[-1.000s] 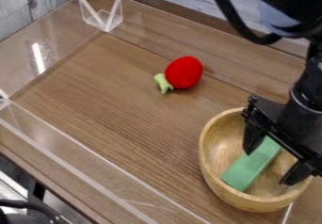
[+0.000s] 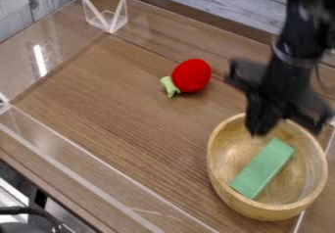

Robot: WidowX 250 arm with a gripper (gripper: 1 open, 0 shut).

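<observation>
My gripper (image 2: 268, 100) is raised above the back rim of a tan bowl (image 2: 225, 139) at the right, its lower part blurred, so its fingers are hard to make out. In the bowl lies a green rectangular block (image 2: 262, 169). A red round object (image 2: 193, 74) with a small green piece (image 2: 169, 85) beside it lies on the wooden table (image 2: 92, 129), left of my gripper.
A clear, wire-like basket or holder (image 2: 105, 14) stands at the back left. The front left and front middle of the table are bare.
My gripper has moved up and back from low over the bowl, and the bowl's inside is now uncovered. The green block still lies in the bowl.
</observation>
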